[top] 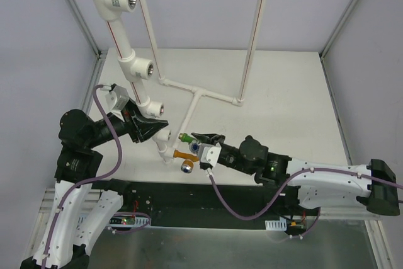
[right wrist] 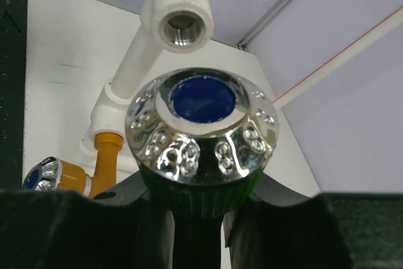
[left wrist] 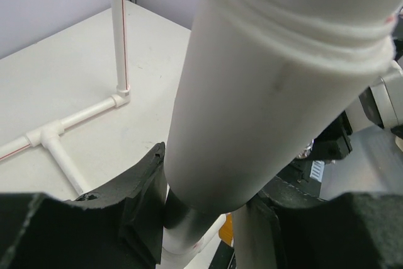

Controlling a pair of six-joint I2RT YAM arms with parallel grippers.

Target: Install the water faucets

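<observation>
A green faucet (top: pixel 185 137) with a chrome, blue-centred knob (right wrist: pixel 201 127) is held by my right gripper (top: pixel 200 143), which is shut on it. Its green end points left in the top view, apart from the pipe. The white pipe (top: pixel 118 33) leans to the left, with several threaded side outlets. An orange faucet (right wrist: pixel 108 159) is seated in its lowest outlet. My left gripper (top: pixel 152 129) has its fingers (left wrist: pixel 141 209) on both sides of the pipe. Whether they are clamped tight cannot be told.
Above the orange faucet in the right wrist view, an empty threaded outlet (right wrist: pixel 182 31) faces the camera. White base pipes (top: pixel 200 91) lie across the white board (top: pixel 289 124). The board's right half is clear. A dark strip (top: pixel 208 209) runs along its front edge.
</observation>
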